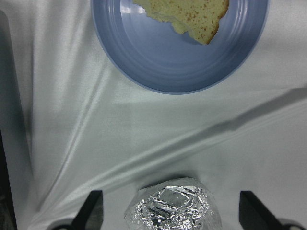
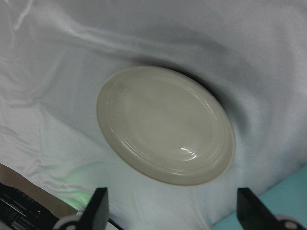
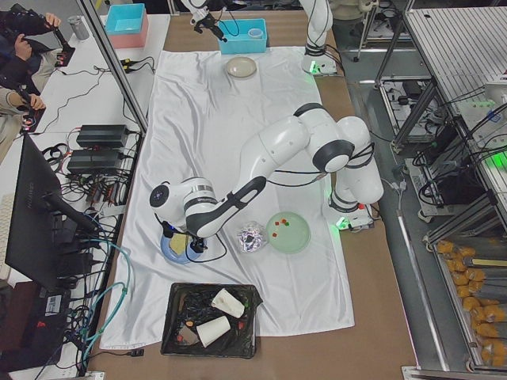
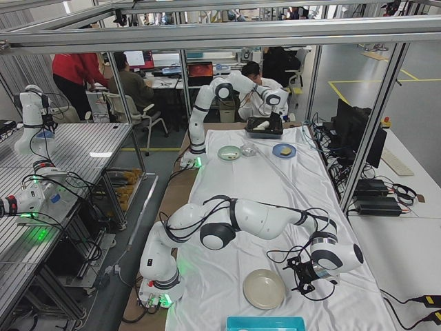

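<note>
A blue plate (image 1: pixel 144 57) holds a torn piece of yellow bread (image 1: pixel 192 19). Below it in the left wrist view lies crumpled foil in clear wrap (image 1: pixel 172 211). My left gripper hovers above them, fingers wide open. A beige plate (image 2: pixel 163 124) lies on the white cloth under my right gripper, which is also open with nothing visible between its fingers. A green plate (image 3: pixel 289 241) with small red bits sits beside the foil.
A black lined tray (image 3: pixel 198 309) with white cups stands at the near end. A teal bin (image 4: pixel 265 324) sits at the other end, beside the beige plate. The cloth's middle is clear.
</note>
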